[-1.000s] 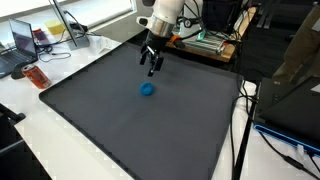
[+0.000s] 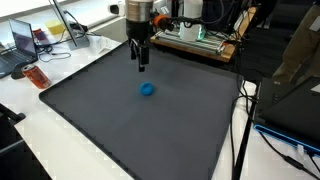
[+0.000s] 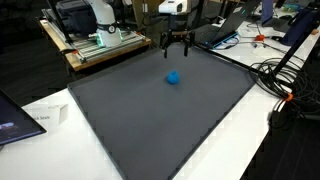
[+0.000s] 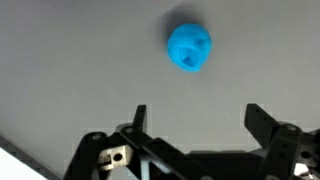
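Observation:
A small bright blue object [image 2: 147,89], rounded with a hollow or fold in its top, lies on the dark grey board [image 2: 110,110]. From the other side the same blue object [image 3: 173,77] sits toward the board's far part. In the wrist view the blue object [image 4: 189,47] is above centre, apart from the fingers. My gripper is open, its two black fingers wide apart and only bare board between them. Seen from outside, the gripper [image 2: 139,64] hangs over the board, behind the blue object.
A red can [image 2: 36,77] and a laptop [image 2: 22,38] stand beyond the board's left side. A black cable [image 2: 246,95] runs along its right edge. A wooden-topped stand [image 3: 95,44] is near the robot base. Most of the board is bare.
Over the last second my gripper has moved left and a little upward in the first exterior view. The blue object has stayed in place.

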